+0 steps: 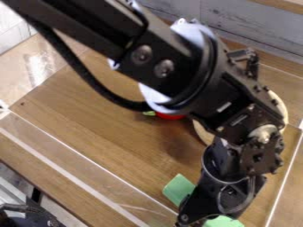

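Observation:
My gripper [213, 206] is low at the bottom right of the camera view, shut on a green object [178, 190], a flat piece that shows on both sides of the fingers; its middle is hidden by them. A pale round bowl or plate [271, 104] sits behind my arm at the right. A small red and green item [168, 116] lies near the middle, mostly hidden by the arm.
The wooden table [89, 133] is otherwise clear at the left and centre. A clear strip edge runs along its front left. A grey wall [249, 31] stands at the back.

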